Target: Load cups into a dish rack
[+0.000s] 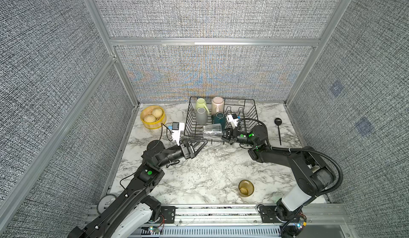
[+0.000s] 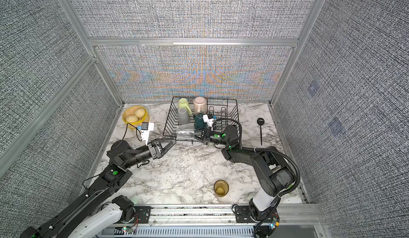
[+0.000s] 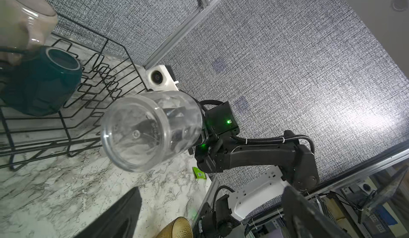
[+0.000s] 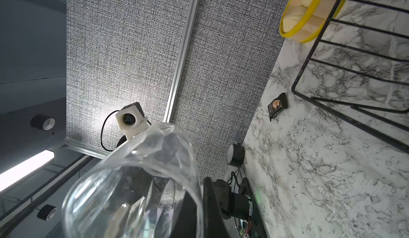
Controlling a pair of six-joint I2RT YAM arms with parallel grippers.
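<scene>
My right gripper (image 1: 227,134) holds a clear cup (image 3: 151,131) lying sideways in the air over the front edge of the black wire rack (image 2: 230,110), shut on it. My left gripper (image 1: 201,146) stands open just to the front left, empty, facing the cup. In the rack are a green cup (image 1: 200,104), a pink mug (image 1: 217,103), a grey cup (image 1: 201,116) and a teal cup (image 3: 40,82). An amber glass (image 1: 245,188) stands upright on the front right of the table.
A yellow-rimmed steamer with buns (image 2: 135,114) sits left of the rack; a black ladle (image 2: 260,129) lies to its right. The middle front of the table (image 2: 179,174) is clear.
</scene>
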